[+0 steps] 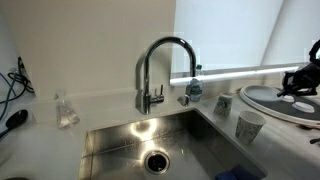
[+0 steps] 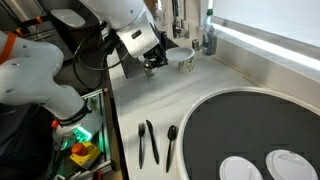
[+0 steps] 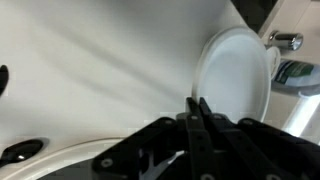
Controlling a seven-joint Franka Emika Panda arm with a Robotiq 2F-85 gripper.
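Observation:
A round white plate stands out in the wrist view, tilted so that its rim faces my gripper. The dark fingers meet at that near rim and look shut on it. In exterior view 2 the same plate is beside the gripper, above the far part of the white counter. Exterior view 1 shows the gripper at the right edge, small, with its grip hard to make out.
A dark round tray holds two white discs. Fork, knife and spoon lie left of it. A patterned cup stands by the sink; the soap bottle is behind.

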